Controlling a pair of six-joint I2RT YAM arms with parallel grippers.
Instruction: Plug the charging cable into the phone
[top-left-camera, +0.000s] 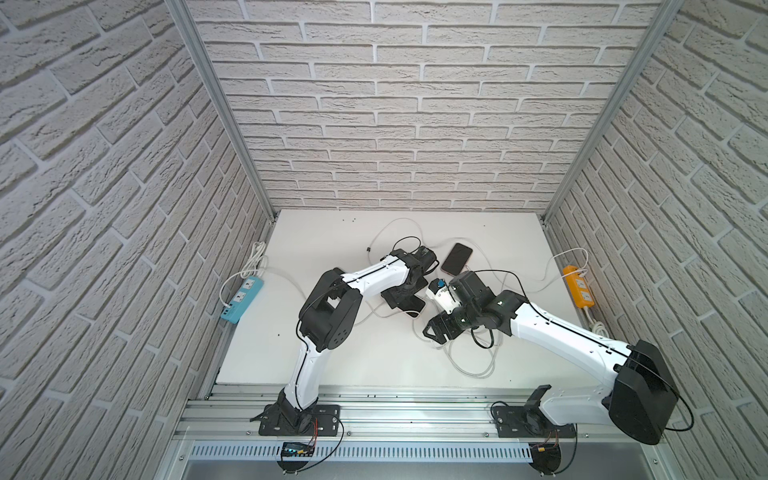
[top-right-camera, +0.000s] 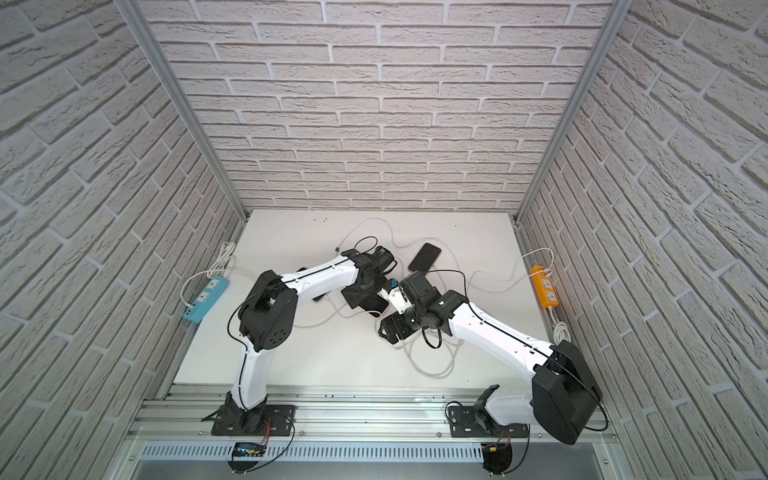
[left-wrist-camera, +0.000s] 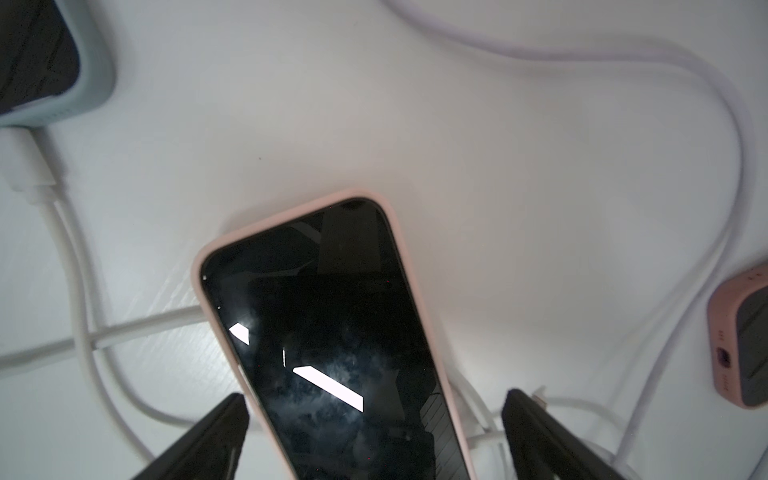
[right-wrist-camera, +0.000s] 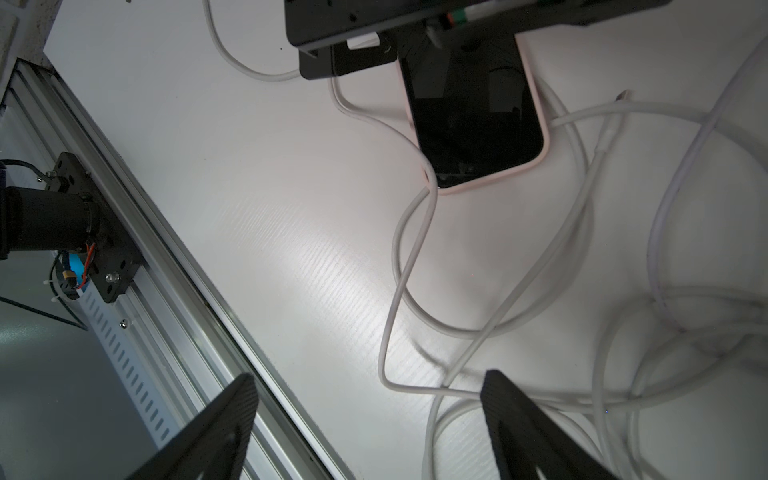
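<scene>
In the left wrist view a pink-cased phone lies screen up on white cables, with my left gripper open over it, nothing held between its fingers. A white cable plug is plugged into a blue-cased phone at upper left. My right gripper stands part open over the table, low right of the left one, nothing between its fingers. In the right wrist view a cable connector lies loose right of the pink phone, whose upper part is hidden by the left arm's hardware.
A dark phone lies at back right. A blue power strip stands at the left edge, an orange one at the right. Several loose cables loop across the table; the front left is mostly clear.
</scene>
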